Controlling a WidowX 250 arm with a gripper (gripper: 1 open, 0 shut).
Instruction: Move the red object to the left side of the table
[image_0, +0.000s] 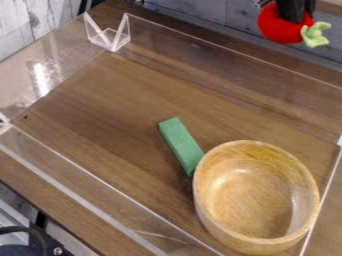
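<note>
High in the upper right corner hangs a red round object (278, 25) with a pale green leafy end (315, 35) pointing right. My dark gripper (289, 10) is shut on it from above, mostly cut off by the top edge of the picture. The red object is clear of the table (120, 110), whose left side lies bare.
A green block (181, 145) lies near the middle of the table, beside a wooden bowl (254, 243) at the lower right. Clear plastic walls border the table, with a clear bracket (110, 36) at the upper left.
</note>
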